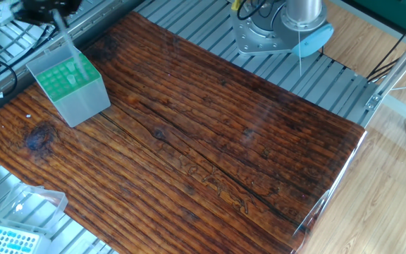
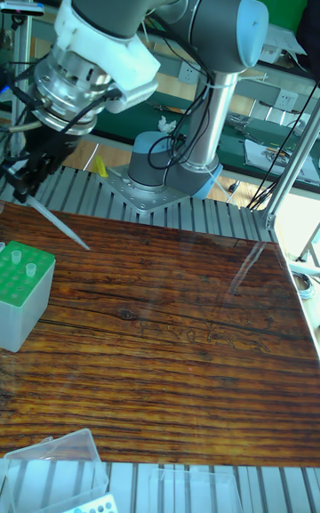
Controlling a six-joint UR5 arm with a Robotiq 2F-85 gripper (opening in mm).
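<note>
A pale, slender rod [image 2: 59,224] slants down from my black gripper [image 2: 20,183], which appears shut on its upper end. In exterior view 2 the gripper [image 1: 55,11] is at the top left, dark and partly cut off by the frame. There, the rod [image 1: 70,46] overlaps the green top of a translucent box [image 1: 83,106]; whether it touches cannot be told. The same box [image 2: 20,309] stands upright at the left edge in exterior view 3, with the rod's lower end seen above and to its right. Two small clear tips stick up from its holed green top [image 2: 17,271].
The brown wooden board [image 1: 210,141] is bare to the right of the box. Near its front left edge lie a clear lid [image 1: 44,204] and a white rack with blue rows [image 1: 9,240]. My arm's base [image 2: 142,192] stands behind the board.
</note>
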